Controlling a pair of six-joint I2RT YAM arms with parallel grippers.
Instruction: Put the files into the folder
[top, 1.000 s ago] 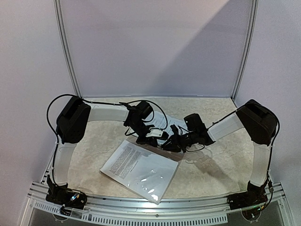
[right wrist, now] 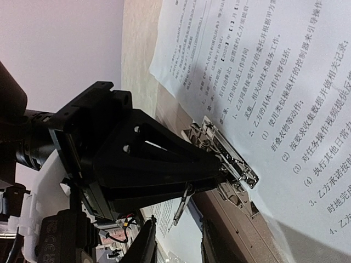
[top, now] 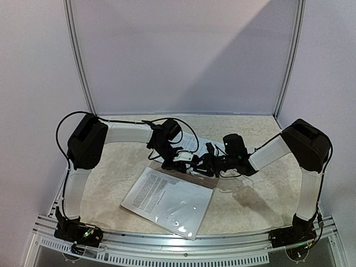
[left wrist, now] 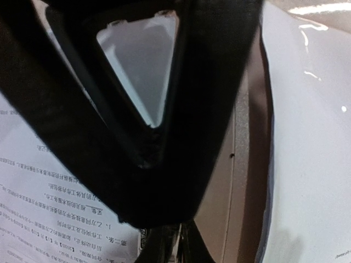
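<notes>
The folder lies open, its clear front cover point(top: 172, 203) toward the table's front with a printed sheet visible under it. Behind the brown spine point(top: 164, 168), printed papers point(top: 194, 143) lie toward the back, partly covered by the arms. A metal clip point(right wrist: 233, 156) sits at the papers' edge along the spine. My left gripper is shut on part of this clip, low over the spine. Right beside it, my right gripper stands open, with a thin metal lever point(right wrist: 181, 205) of the clip showing just ahead of the gap between its fingers.
The two grippers are crowded close together over the spine. Bare tabletop point(top: 250, 206) is free to the right of the folder, and also to its left. A metal rail point(top: 183, 258) runs along the front edge.
My right gripper has shifted slightly right. The folder's front cover has turned a little, its near corner sliding right. The left arm has stayed put.
</notes>
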